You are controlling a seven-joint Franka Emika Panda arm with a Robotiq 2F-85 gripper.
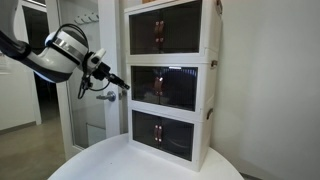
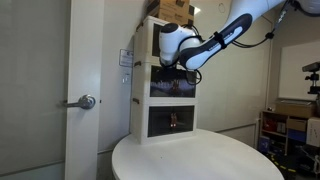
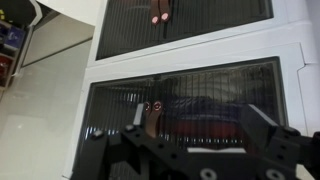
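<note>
A white stack of cabinets (image 1: pixel 172 113) stands on the round table, three dark ribbed door sections one above another, each with brown handles at its centre. My gripper (image 1: pixel 124 82) is just left of the middle section in the first exterior view, pointing at it without visible contact. In the wrist view, the gripper has its fingers spread wide before a dark door (image 3: pixel 225 90), and a brown handle shows between them. A brown handle (image 3: pixel 153 118) lies between the fingers in that view. Behind the ribbed panel, dark reddish shapes show dimly. The arm partly covers the cabinet in the second exterior view.
The white round table (image 2: pixel 205 158) is bare around the stack. A cardboard box (image 2: pixel 172 10) rests on top. To the left is a door with a metal handle (image 2: pixel 84 102). Shelving with bins (image 2: pixel 285 125) stands at the far right.
</note>
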